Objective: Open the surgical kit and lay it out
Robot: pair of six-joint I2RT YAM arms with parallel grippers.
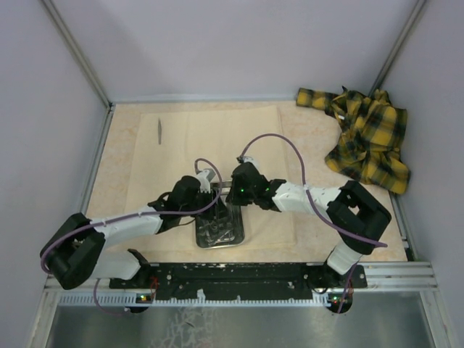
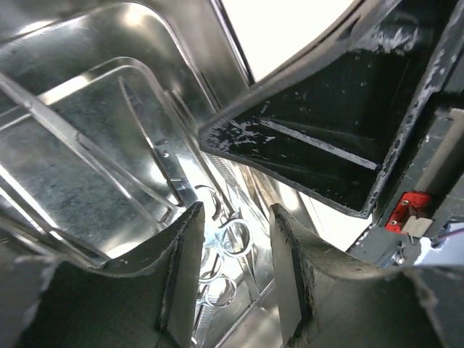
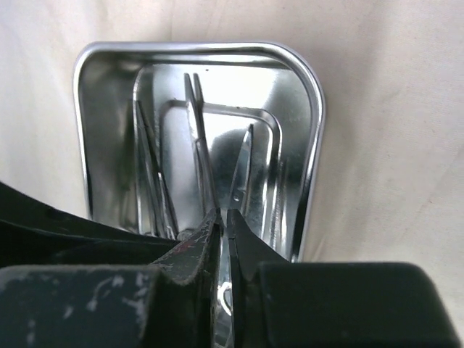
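Note:
A steel instrument tray (image 1: 217, 242) sits on the cream cloth (image 1: 268, 138), holding scissors (image 2: 236, 232), forceps (image 3: 199, 130) and other thin instruments. My left gripper hangs low over the tray, its fingers a little apart with scissor handles visible behind them; whether it grips anything I cannot tell. My right gripper is over the tray with fingertips together, nothing clearly between them. A single thin instrument (image 1: 159, 132) lies on the cloth at the back left.
A yellow and black plaid cloth (image 1: 366, 138) lies heaped at the back right. The back of the cream cloth is mostly bare. Both arms crowd closely over the tray, and the walls border the table.

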